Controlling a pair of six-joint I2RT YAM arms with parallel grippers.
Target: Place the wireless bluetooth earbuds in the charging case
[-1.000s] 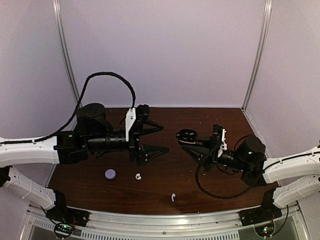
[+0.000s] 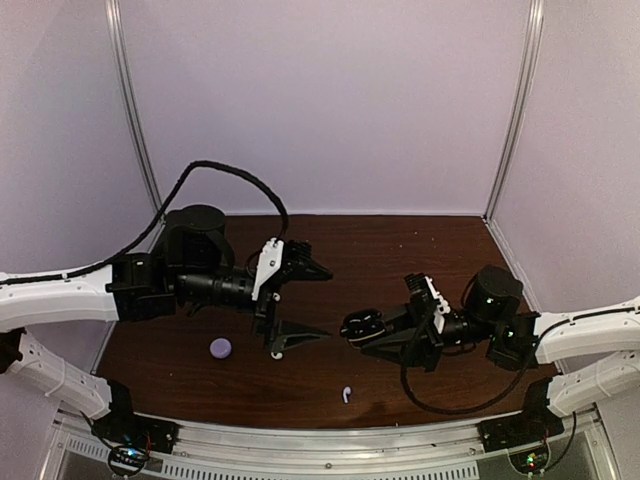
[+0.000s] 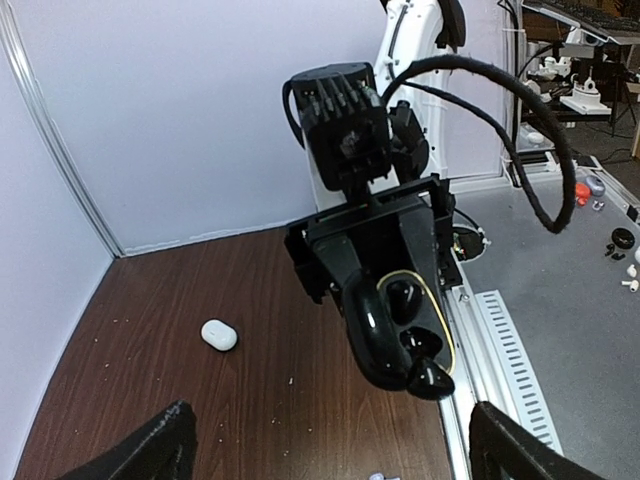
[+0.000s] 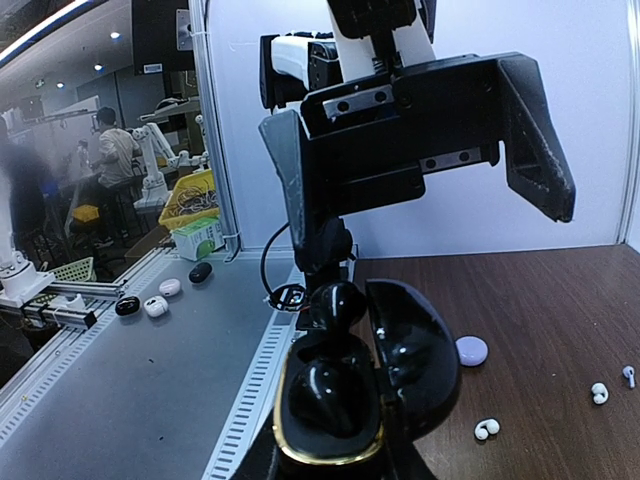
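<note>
The black charging case [image 2: 362, 324], lid raised and gold trim along its edge, is gripped by my right gripper [image 2: 378, 336] above the table. In the right wrist view one glossy black earbud [image 4: 328, 395] lies in the nearer hollow of the case. A second rounded black piece, apparently the other earbud, sits at the far end and juts out past the rim; the left wrist view shows this jutting tip [image 3: 431, 381] too. How deep it sits cannot be told. My left gripper [image 2: 331, 304] stands wide open just left of the case, empty.
On the table lie a purple round case [image 2: 221, 348], a white case [image 3: 219, 335] and several small white earbuds [image 4: 486, 429], one pale earbud [image 2: 346, 394] near the front. A metal rail [image 2: 330, 440] borders the front edge. The back of the table is clear.
My left gripper has spread wider and is a little lower. My right gripper has carried the case toward the front and slightly left, tilting it.
</note>
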